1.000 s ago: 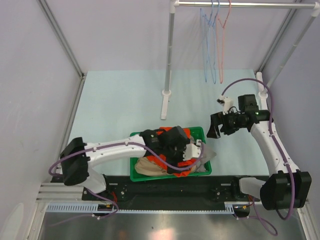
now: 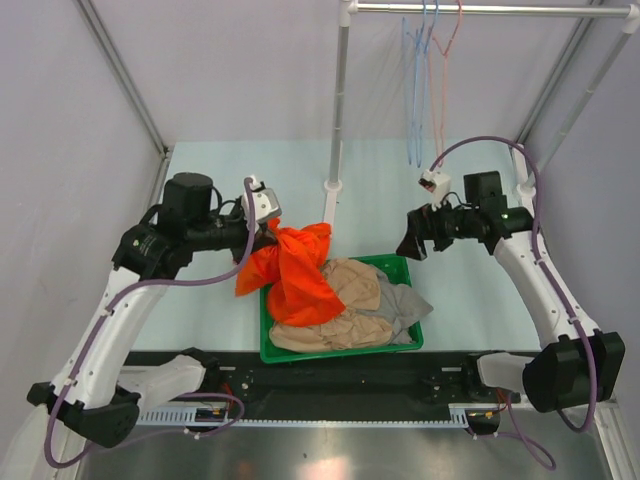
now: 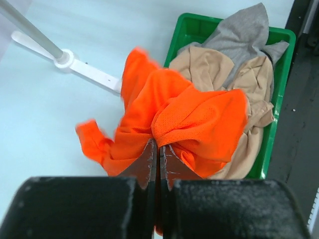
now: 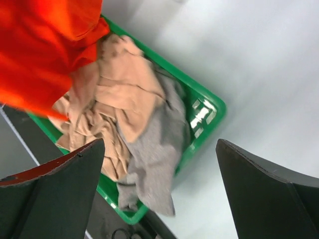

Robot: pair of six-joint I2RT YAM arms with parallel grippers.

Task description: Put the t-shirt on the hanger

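Note:
My left gripper [image 2: 258,232] is shut on the orange t-shirt [image 2: 300,285], raised at the left side of the green basket; in the left wrist view the shirt [image 3: 199,124] bunches at the fingertips. The shirt's lower part hangs over the basket [image 2: 340,354]. My right gripper [image 2: 418,240] stands open at the basket's upper right, nothing between its fingers; the right wrist view shows beige cloth [image 4: 129,94] and grey cloth [image 4: 154,159] below it.
A white rack [image 2: 480,10] stands behind, with blue hangers [image 2: 417,100] and pink hangers [image 2: 442,100] on its bar. The pale table is clear left and right of the basket.
My left gripper has risen and moved left and back from the basket, pulling the orange t-shirt with it. My right gripper has shifted slightly left.

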